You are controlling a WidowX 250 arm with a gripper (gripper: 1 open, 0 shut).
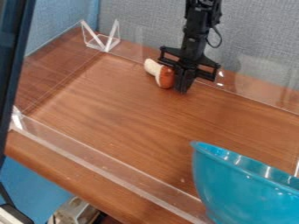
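Note:
The black gripper (184, 77) hangs from above at the back centre of the wooden table, its fingers low by the surface. Just left of it lies an orange object with a pale cylindrical end (163, 74), touching or very near the fingers. The fingers look shut, with nothing clearly visible between them.
A large teal bowl (239, 185) fills the front right. A clear plastic bracket (100, 39) is at the back left. Clear low barriers run along the table's back and front edges. The middle and left of the table are free.

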